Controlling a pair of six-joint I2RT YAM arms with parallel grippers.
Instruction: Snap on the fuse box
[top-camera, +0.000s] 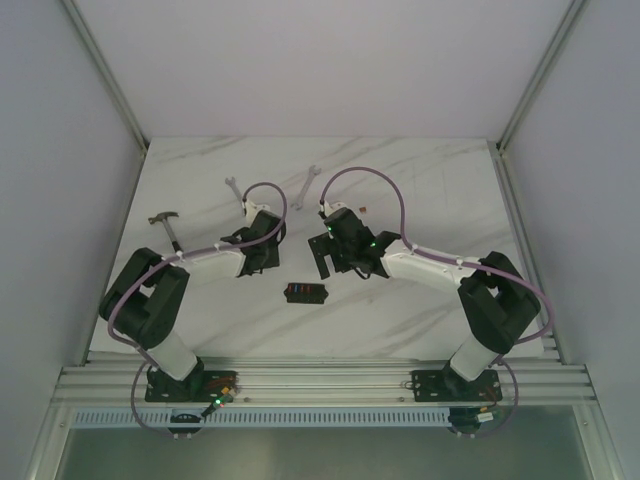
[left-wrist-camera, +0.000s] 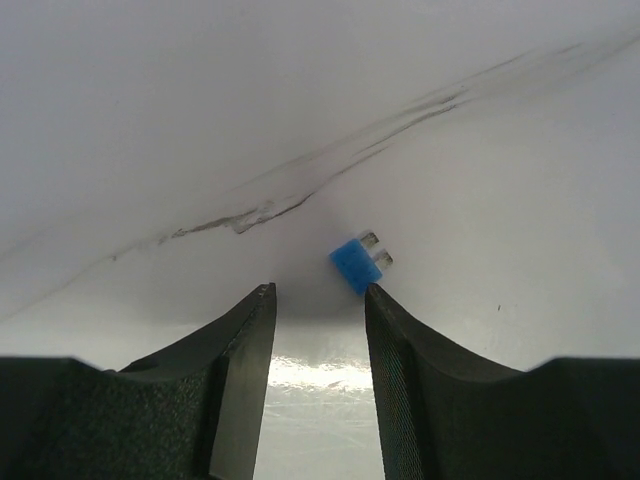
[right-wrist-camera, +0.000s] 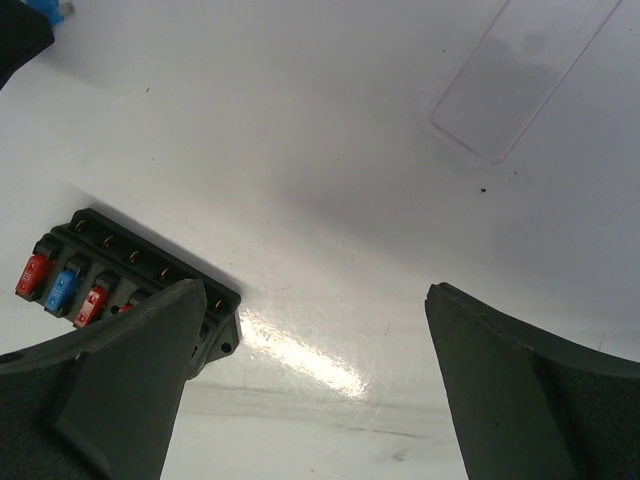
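Observation:
The black fuse box (top-camera: 305, 293) lies front centre on the table; in the right wrist view its body (right-wrist-camera: 150, 262) holds red and blue fuses. My left gripper (top-camera: 262, 262) is low left of centre; in the left wrist view its fingers (left-wrist-camera: 230, 380) are parted, and a small blue fuse (left-wrist-camera: 356, 264) with two prongs lies just beyond the right fingertip, not between them. My right gripper is open above the table, beside the fuse box, with nothing between its fingers.
A hammer (top-camera: 163, 217) and wrenches (top-camera: 306, 188) lie at the back and left. A clear plastic piece (right-wrist-camera: 510, 80) is in the right wrist view. The right side of the table (top-camera: 460, 200) is mostly clear.

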